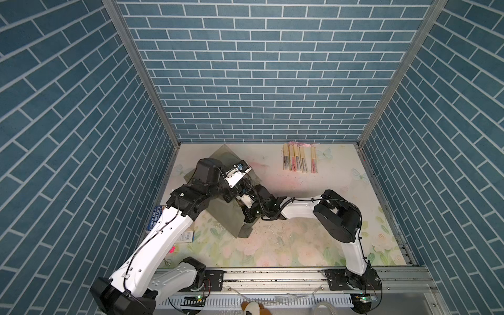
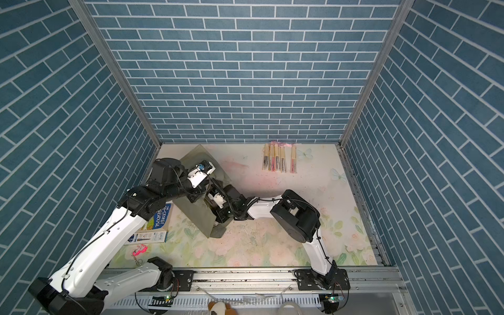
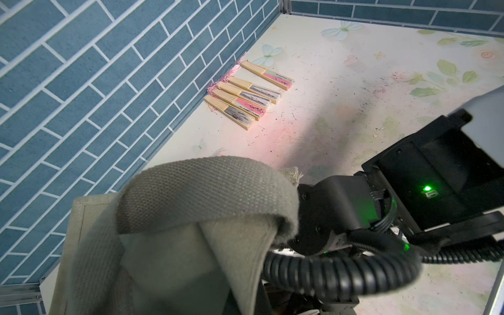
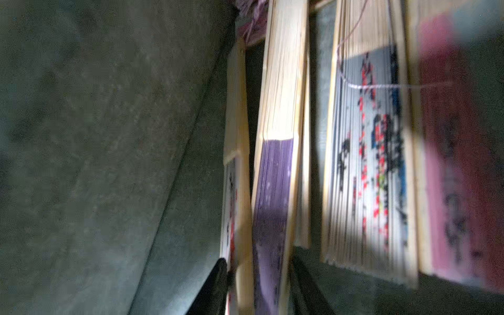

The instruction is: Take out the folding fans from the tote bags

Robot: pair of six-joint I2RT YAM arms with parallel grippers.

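A grey-green tote bag [image 1: 223, 220] lies at left-centre under both arms. In the left wrist view, its strap [image 3: 204, 183] fills the lower foreground; my left gripper [image 1: 236, 189] is shut at the bag, fingertips hidden. My right gripper is open inside the bag, fingers either side of a purple folding fan [image 4: 272, 199] and a narrow fan [image 4: 236, 199]. A white patterned fan [image 4: 367, 173] and a pink fan [image 4: 451, 173] lie to their right. Several folding fans [image 2: 279, 157] lie in a row at the back of the table.
A blue box [image 2: 160, 215] and a small pink item [image 2: 140, 249] lie at the left front. The right side of the table [image 1: 372, 220] is clear. Brick-patterned walls enclose three sides.
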